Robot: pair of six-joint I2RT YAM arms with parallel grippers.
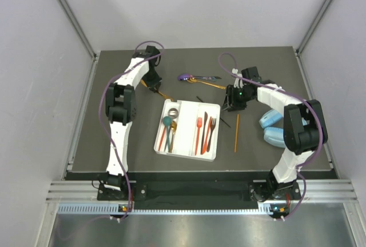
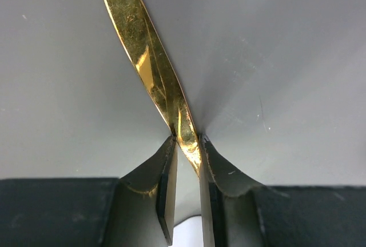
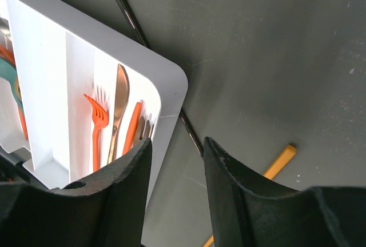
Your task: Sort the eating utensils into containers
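Observation:
In the left wrist view a gold knife (image 2: 150, 70) lies diagonally on the grey table, with my left gripper right at its narrow part, fingertips close about it; whether they grip it is unclear. My right gripper is open at the tray's right corner, above a dark thin utensil (image 3: 191, 132); an orange stick (image 3: 279, 161) lies nearby. The white divided tray (image 1: 163, 150) holds orange, teal, gold and silver utensils, including an orange fork (image 3: 97, 127) and a knife (image 3: 119, 104). A purple spoon (image 1: 184, 77) and other utensils lie behind it.
Two light blue cases (image 1: 273, 137) lie at the right beside the right arm. The table (image 1: 143, 158) has free room at the front left and front right. Walls bound it at the back and sides.

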